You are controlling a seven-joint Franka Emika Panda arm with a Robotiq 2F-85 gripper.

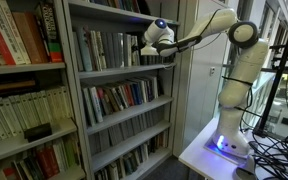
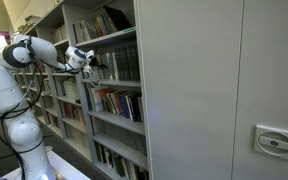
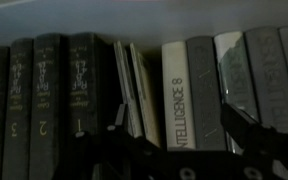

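Observation:
My gripper is open in the wrist view, and no book stands gripped between its dark fingers. In front of it is a row of upright books: dark numbered volumes (image 3: 48, 95) at the left, two thin leaning booklets (image 3: 144, 95), a pale book marked "Intelligence" (image 3: 177, 90), and grey volumes (image 3: 274, 75) at the right. Exterior view 1 has the gripper (image 1: 144, 47) high up, by the upper shelf's books (image 1: 110, 50). In exterior view 2 it (image 2: 90, 68) hangs at the same bookcase. Whether the fingers touch any book cannot be told.
Shelf boards (image 1: 124, 71) run above and below the rows of books. A second bookcase (image 1: 24, 69) stands to the left. The arm's base sits on a white table (image 1: 204, 158), with loose cables (image 1: 279, 155) beside it.

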